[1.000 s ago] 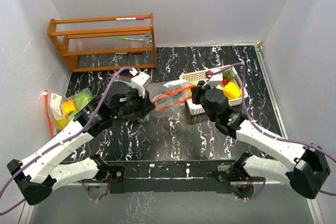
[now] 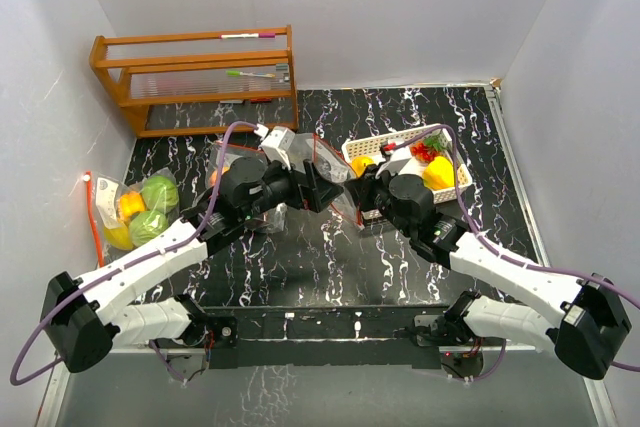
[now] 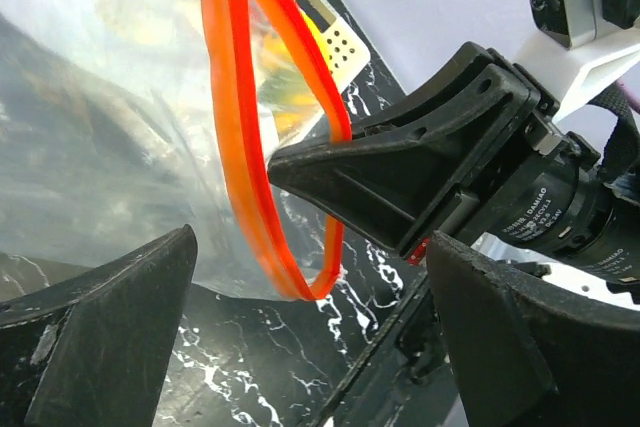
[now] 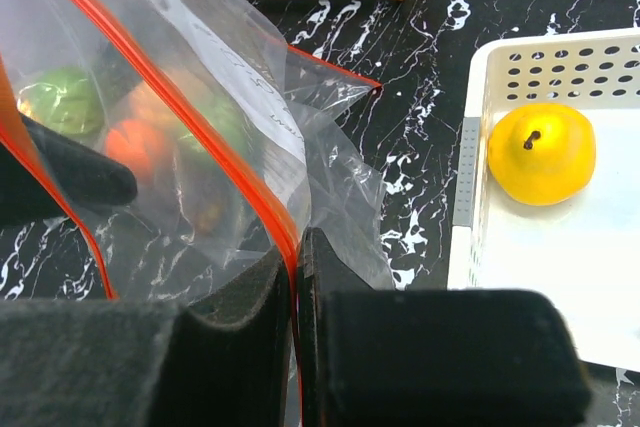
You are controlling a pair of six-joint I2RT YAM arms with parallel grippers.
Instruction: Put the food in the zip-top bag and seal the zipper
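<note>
A clear zip bag with an orange zipper stands with its mouth up, food faintly visible through plastic in the right wrist view, including a red-orange item (image 4: 135,147). My right gripper is shut on the bag's zipper edge. My left gripper (image 2: 322,191) is open just left of the right one, its two fingers either side of the zipper in its wrist view. A yellow pepper-like food (image 4: 540,152) lies in a white basket (image 4: 520,72) to the right.
A filled bag (image 2: 140,212) with yellow and green food lies at the far left. A wooden rack (image 2: 190,62) stands at the back left. The front of the dark marble counter (image 2: 320,267) is fairly clear.
My left gripper has moved right toward the right gripper and now stands open; the bag's zipper has turned more upright. The right gripper has shifted slightly.
</note>
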